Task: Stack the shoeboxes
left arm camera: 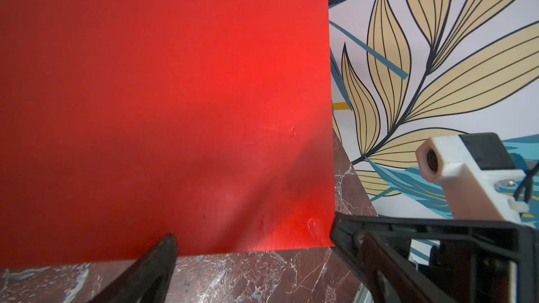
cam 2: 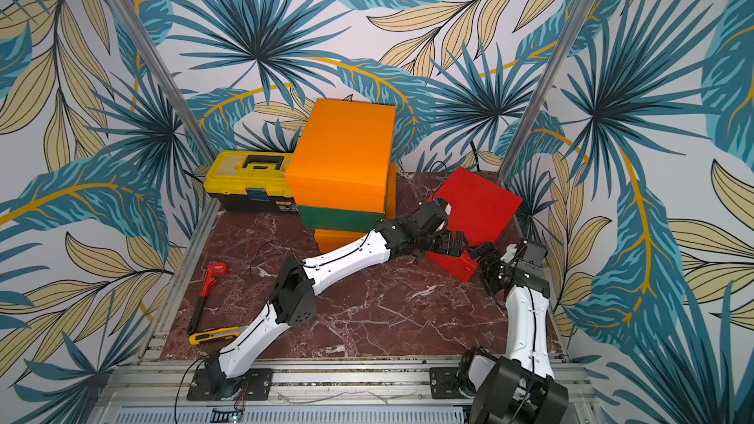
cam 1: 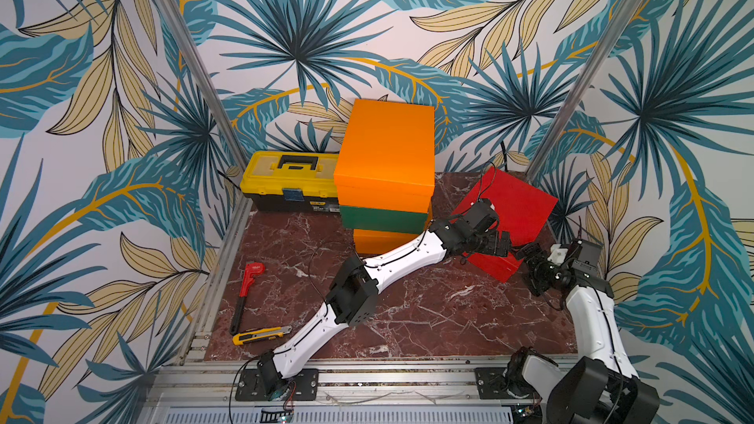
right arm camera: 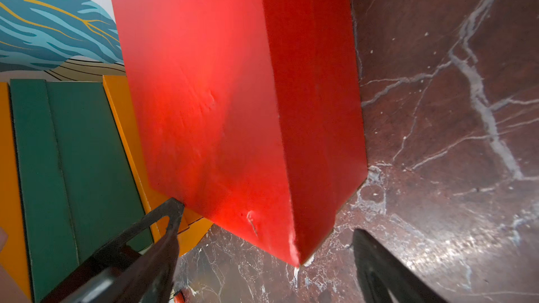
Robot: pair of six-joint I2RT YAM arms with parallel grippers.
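Observation:
The red shoebox (cam 1: pixel 509 208) lies turned askew on the right of the dark marble table, one corner toward the front. My left gripper (cam 1: pixel 502 243) is open over its near left side; in the left wrist view the box's edge (left arm camera: pixel 235 244) runs between spread fingers. At the near corner, my right gripper (cam 1: pixel 527 260) is also spread, and the box corner (right arm camera: pixel 297 241) shows between its fingers in the right wrist view, with a gap on the right side. Further left stands a stack: orange shoebox (cam 1: pixel 388 141) on top, green shoebox (cam 1: pixel 385 218) under it, another orange shoebox (cam 1: pixel 381 243) at the bottom.
A yellow and black toolbox (cam 1: pixel 290 176) stands against the stack's left side. A red-headed wrench (cam 1: pixel 249 282) and a yellow cutter (cam 1: pixel 261 334) lie at the table's left. The front middle of the table is clear. Both grippers are close together.

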